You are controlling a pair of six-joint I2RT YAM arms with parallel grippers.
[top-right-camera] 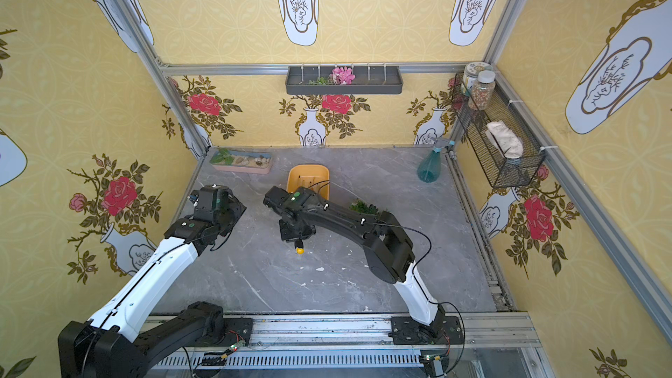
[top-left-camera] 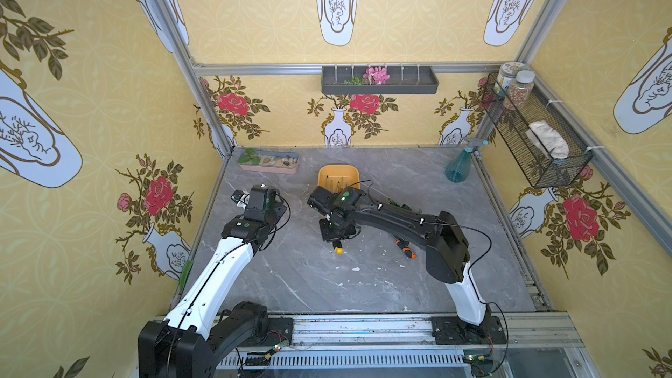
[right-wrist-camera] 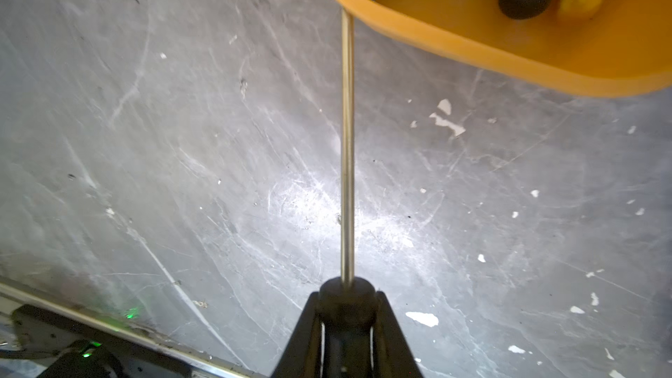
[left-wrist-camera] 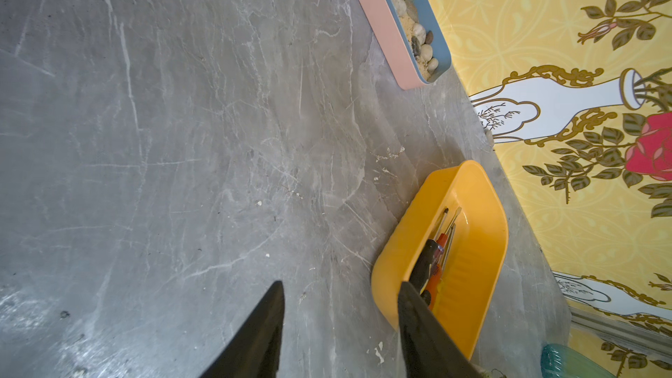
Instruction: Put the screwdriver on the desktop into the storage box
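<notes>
My right gripper is shut on the black handle of a screwdriver, whose long metal shaft (right-wrist-camera: pixel 348 147) runs up to the yellow storage box (right-wrist-camera: pixel 490 45) rim in the right wrist view. In the top views the yellow handle end (top-left-camera: pixel 338 250) shows below the gripper, just in front of the box (top-left-camera: pixel 329 171). Several tools lie inside the box (left-wrist-camera: pixel 437 255). My left gripper is over bare desktop at the left, part open, with nothing between its fingers.
A pink planter (top-left-camera: pixel 269 166) stands at the back left, a spray bottle (top-left-camera: pixel 458 166) at the back right. Greenery (top-right-camera: pixel 364 206) and an orange-black tool (top-left-camera: pixel 406 250) are partly hidden by the right arm. Bare desktop surrounds the left gripper.
</notes>
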